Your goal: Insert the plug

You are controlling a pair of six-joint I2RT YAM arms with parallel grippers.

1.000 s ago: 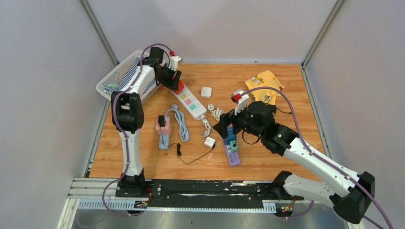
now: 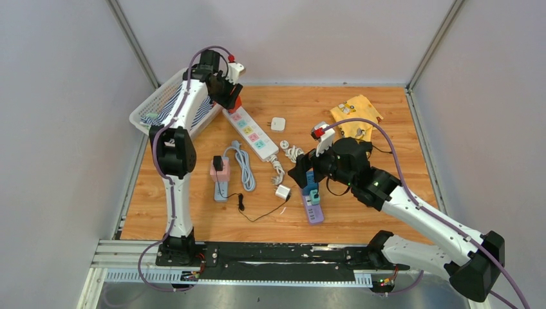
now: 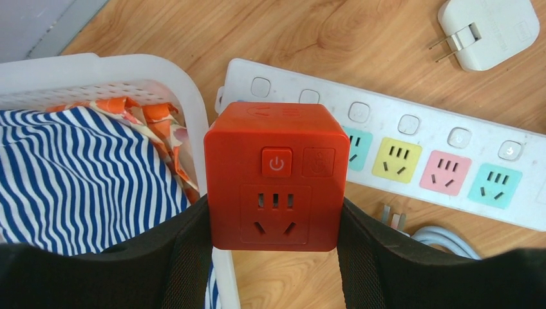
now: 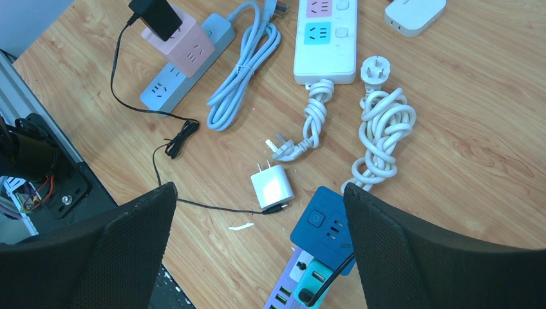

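Observation:
Shut on a red cube plug (image 3: 277,177), my left gripper is over the far-left end of a long white power strip (image 3: 399,122). The cube hides part of the strip's end; its underside and prongs are out of sight, so I cannot tell whether it touches the strip. Coloured socket faces show along the strip to the cube's right. Seen from above, the red cube (image 2: 237,103) sits at the strip's far end. My right gripper stands open above the near right area, nothing held, with a blue cube plug (image 4: 322,225) below it.
A white basket (image 3: 193,122) with striped cloth stands close beside the left gripper. Nearby are a white adapter (image 2: 277,124), a pale blue coiled cable (image 2: 245,168), a pink cube (image 2: 220,172) and a purple strip (image 2: 313,211). A yellow cloth (image 2: 357,116) lies at the back right.
My left gripper, holding the red cube, has moved back and slightly left along the white strip, uncovering more of its sockets. The right arm shows hardly any motion.

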